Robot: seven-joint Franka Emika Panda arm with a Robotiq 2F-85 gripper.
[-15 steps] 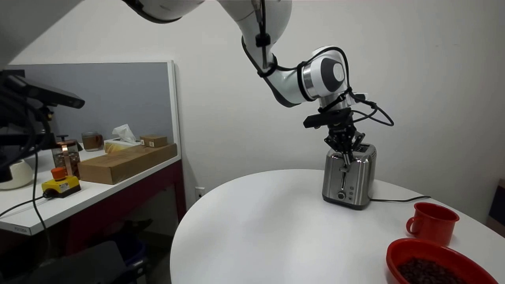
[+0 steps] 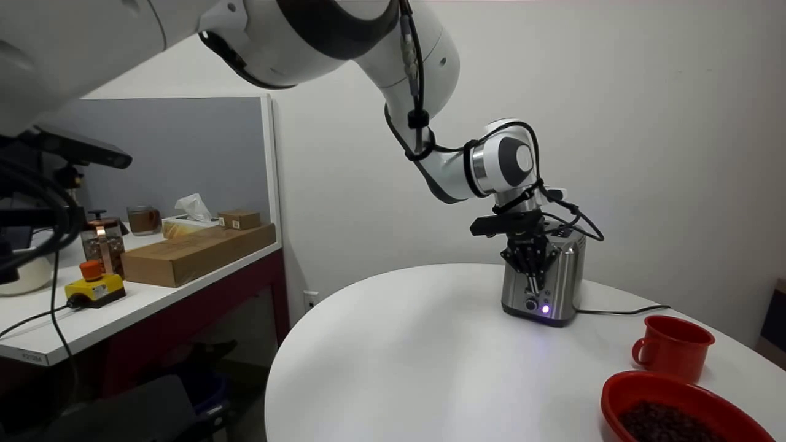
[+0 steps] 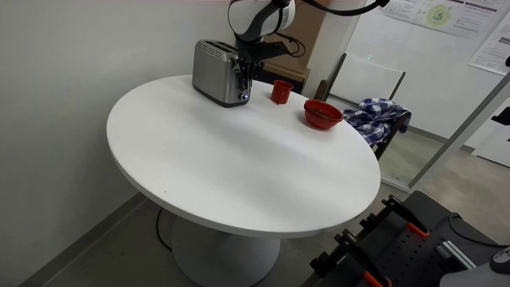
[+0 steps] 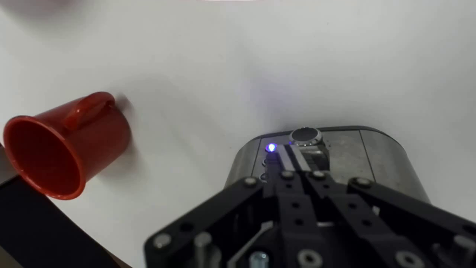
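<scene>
On the far side of the round white table stands a silver toaster, with a blue-lit light low on its front. My gripper is shut in front of that face, pointing down, with nothing visible between its fingers. In the wrist view its fingertips overlap the area just above the dark-capped knob and beside the light. The toaster's lever is mostly hidden behind the gripper; it appears low, under the fingertips, though contact cannot be made out clearly.
A red mug stands right of the toaster, and a red bowl of dark beans sits nearer the table's edge. The toaster's black cord runs along the table behind the mug. Most of the white table is clear.
My gripper has moved down along the toaster's front, from near its top to just above the knob. The toaster's light, dark before, now glows blue. Mug and bowl have not moved.
</scene>
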